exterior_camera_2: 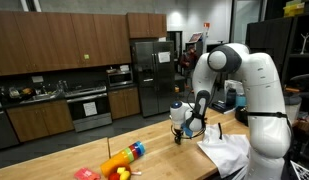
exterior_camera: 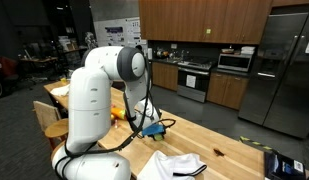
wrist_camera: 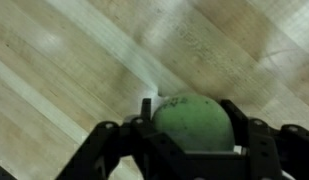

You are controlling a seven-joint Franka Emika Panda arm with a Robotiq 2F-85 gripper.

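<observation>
In the wrist view, a pale green, rounded object [wrist_camera: 194, 125] sits between the dark fingers of my gripper, which is shut on it. Wooden tabletop fills the view beyond. From the first exterior view, the gripper [exterior_camera: 158, 133] is low over the table, just right of centre, with only a trace of green visible by the fingers. The second exterior view has the gripper [exterior_camera_2: 178, 137] near the table's far edge; the held object is hidden by the gripper there. Whether it touches the table I cannot tell.
A white cloth with dark parts [exterior_camera: 177, 165] lies in front of the gripper. Coloured items, including an orange and yellow one [exterior_camera_2: 122, 160], stand on the table's other side. Black objects [exterior_camera: 281, 165] lie at the right edge. Bare tabletop [exterior_camera: 209, 138] extends right of the gripper.
</observation>
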